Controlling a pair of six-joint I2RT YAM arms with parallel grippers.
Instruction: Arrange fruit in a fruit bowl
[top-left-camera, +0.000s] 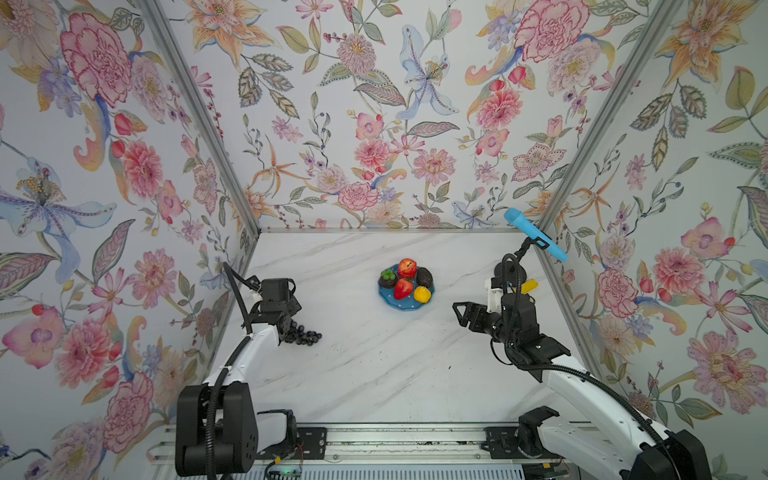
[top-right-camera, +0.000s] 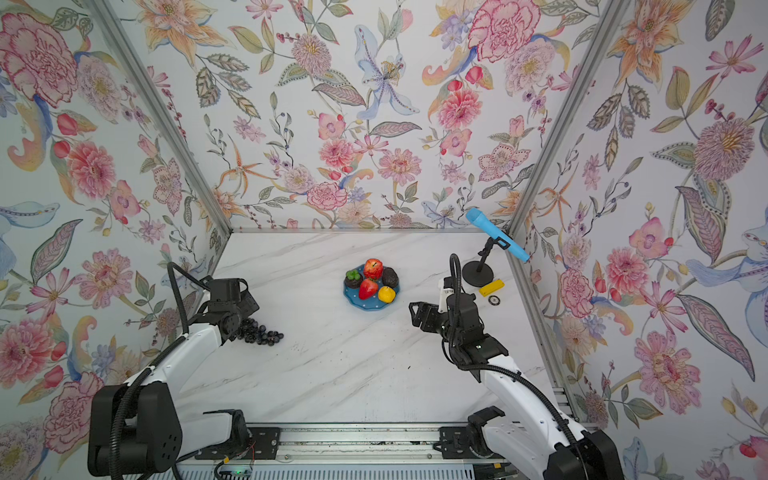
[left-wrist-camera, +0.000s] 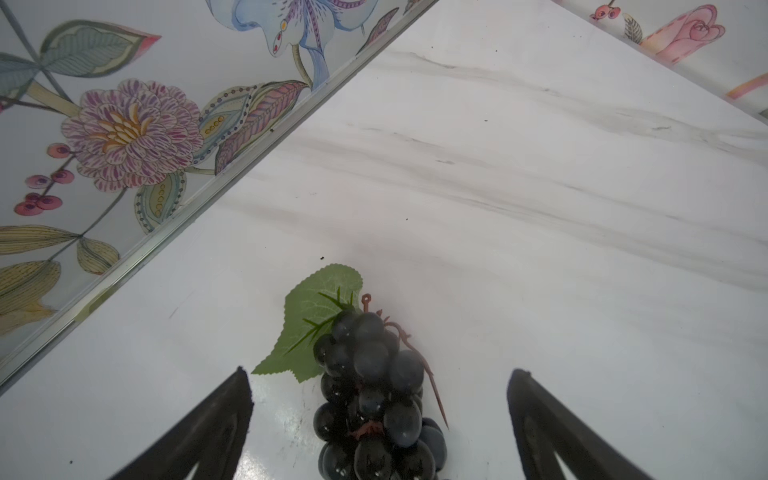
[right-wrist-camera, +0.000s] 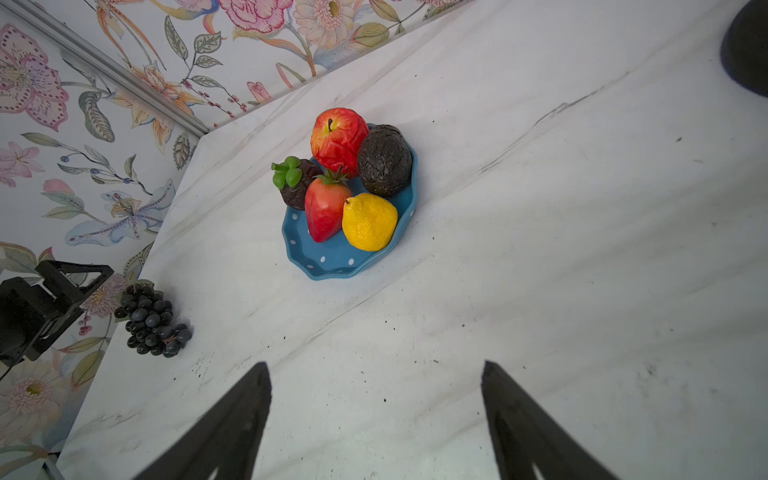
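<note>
Black grapes (left-wrist-camera: 372, 392) with a green leaf lie on the table at the left, seen below and between the fingers of my left gripper in the left wrist view. That gripper stands open above them and grips nothing. At mid-table the blue dotted bowl (right-wrist-camera: 332, 270) holds a red apple (right-wrist-camera: 339, 140), a dark avocado (right-wrist-camera: 385, 161), a strawberry (right-wrist-camera: 325, 209), a yellow lemon (right-wrist-camera: 369, 222) and a dark mangosteen (right-wrist-camera: 297, 184). My right gripper is open and empty, to the right of the bowl.
A blue microphone (top-right-camera: 496, 232) on a black stand rises at the back right. Near its base lie a yellow block (top-right-camera: 492, 287) and a small black ring (top-right-camera: 493, 301). The table in front of the bowl and between the arms is clear.
</note>
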